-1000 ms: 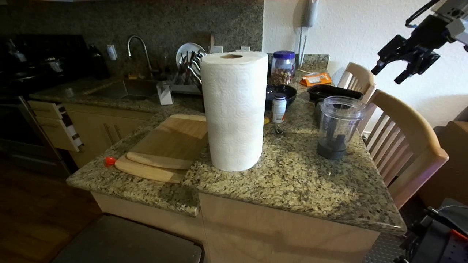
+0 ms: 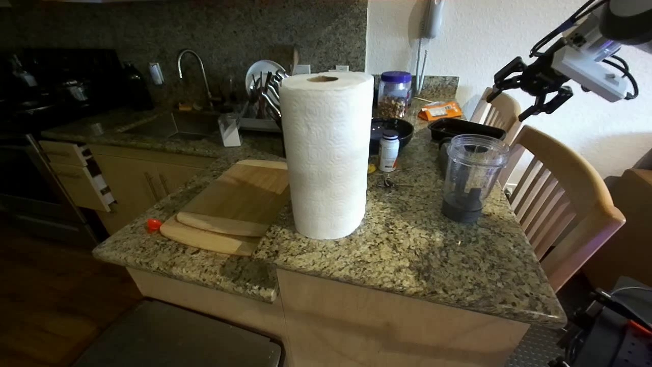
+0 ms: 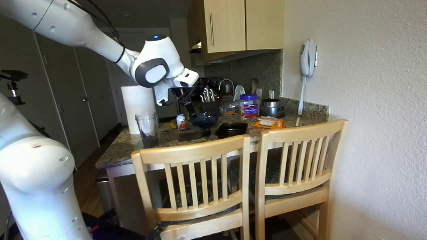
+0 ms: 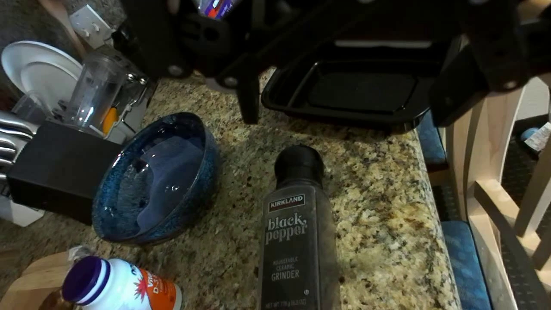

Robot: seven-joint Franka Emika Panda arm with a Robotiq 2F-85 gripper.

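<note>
My gripper [image 2: 506, 107] hangs in the air above the right side of the counter, its fingers apart. The wrist view shows no object held between its fingers. Below it in that view, a black pepper grinder [image 4: 297, 232] appears with its cap toward the tray. Left of the grinder is a blue glazed bowl [image 4: 206, 175]. An empty black tray [image 4: 361, 93] lies beyond, partly covered by the gripper. At the lower left a white vitamin bottle [image 4: 129, 284] with a purple cap is cut off by the frame edge.
A clear blender cup [image 2: 473, 177] stands near the counter's right side, a paper towel roll [image 2: 327, 159] to its left. Cutting boards [image 2: 232, 195] lie left. A nut jar [image 2: 394, 95] and an orange bag [image 2: 441, 110] sit behind. Wooden chairs [image 3: 192, 148] line the counter.
In exterior view 1 my gripper has shifted left and slightly down, and its wrist has turned. It was open before and is open now. The objects on the counter have not moved.
</note>
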